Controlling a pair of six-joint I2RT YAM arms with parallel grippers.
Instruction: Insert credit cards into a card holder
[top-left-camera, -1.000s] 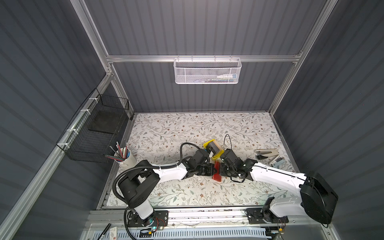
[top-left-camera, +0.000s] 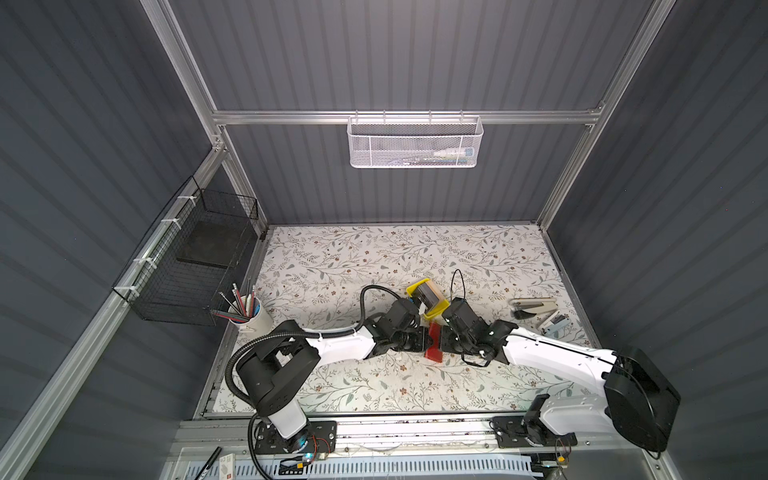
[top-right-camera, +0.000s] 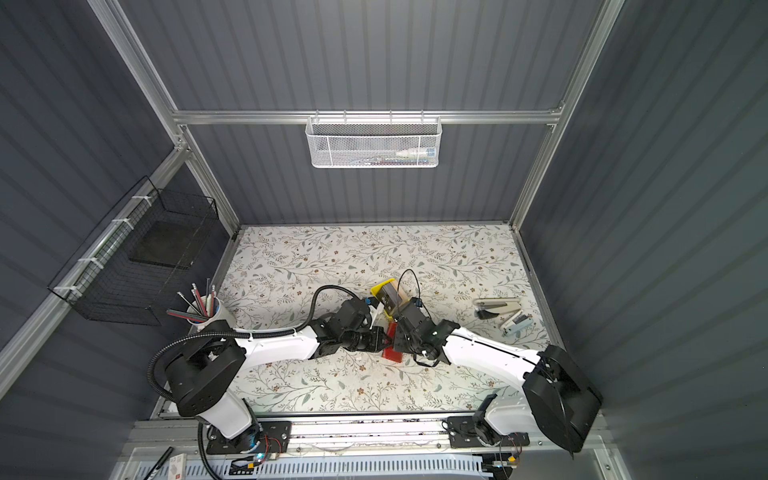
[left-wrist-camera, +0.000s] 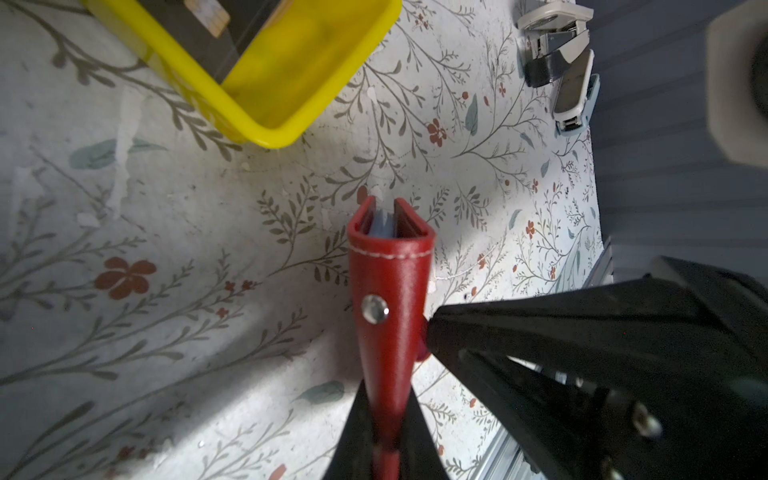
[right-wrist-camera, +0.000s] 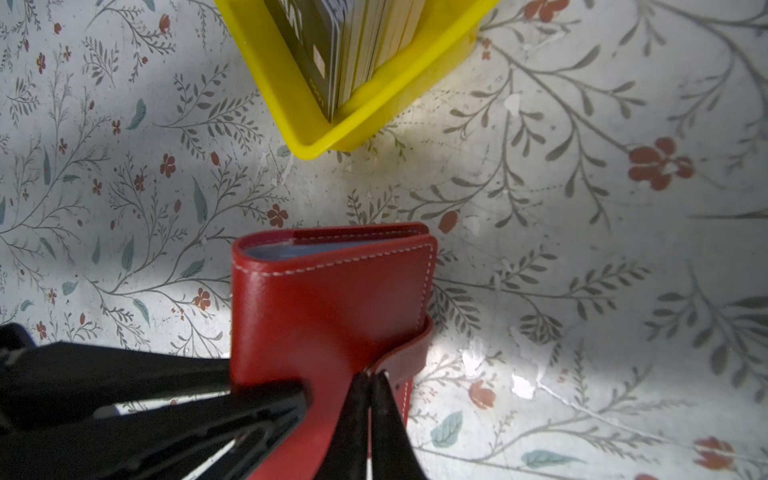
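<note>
The red leather card holder (top-left-camera: 433, 352) stands between my two grippers in front of the yellow tray. In the left wrist view it is seen edge-on, with a stitched rim, a silver snap and clear sleeves inside the open top. My left gripper is shut on the holder from its snap side. In the right wrist view, the fingertips of my right gripper are together at the end of the holder's strap (right-wrist-camera: 408, 356); the strap does not lie between them. Several cards (right-wrist-camera: 364, 48) stand in the yellow tray (right-wrist-camera: 320, 142).
Staplers (top-left-camera: 534, 307) lie at the table's right side. A pen cup (top-left-camera: 254, 320) stands at the left edge. Both arms crowd the middle front, while the back of the table is clear. A white mesh basket (top-left-camera: 414, 152) hangs on the back wall.
My right gripper closed at the end of the card holder's strap but didn't catch hold of it. The right arm and its cable have shifted slightly to the right. My left arm, the card holder and the tray look unmoved.
</note>
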